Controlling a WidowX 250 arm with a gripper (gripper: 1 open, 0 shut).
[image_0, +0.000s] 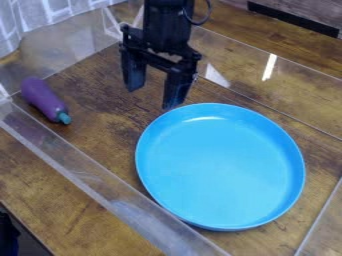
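My black gripper hangs open at the top centre of the camera view, its two fingers pointing down with nothing seen between them. Below and right of it lies a large empty blue plate. To its left, a purple eggplant-like object with a teal end lies on the wooden surface, apart from the gripper.
The wooden floor is enclosed by clear plastic walls along the left and lower sides. Bare wood surrounds the plate on the upper right and lies between the purple object and the plate.
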